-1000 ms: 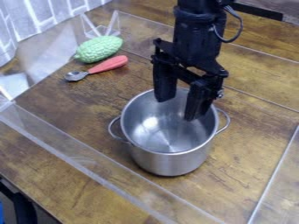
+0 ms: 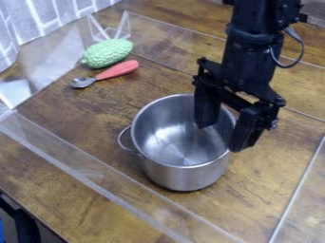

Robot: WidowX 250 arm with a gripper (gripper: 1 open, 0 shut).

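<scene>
My black gripper (image 2: 226,121) hangs over a steel pot (image 2: 165,157) in the middle of the table, its two wide fingers spread apart, one over the pot's interior and the other at or beyond its right rim. Nothing is between them but the pot's rim; the pot's right handle is hidden behind the gripper.
A green knobbly object (image 2: 106,53) and a spoon with a red handle (image 2: 117,69) lie at the back left. Clear plastic walls border the wooden table (image 2: 64,128) on the left and right. Bare wood surrounds the pot.
My gripper has moved right and toward the front, so that its right finger now covers the area of the pot's right rim and handle. The pot has hardly moved.
</scene>
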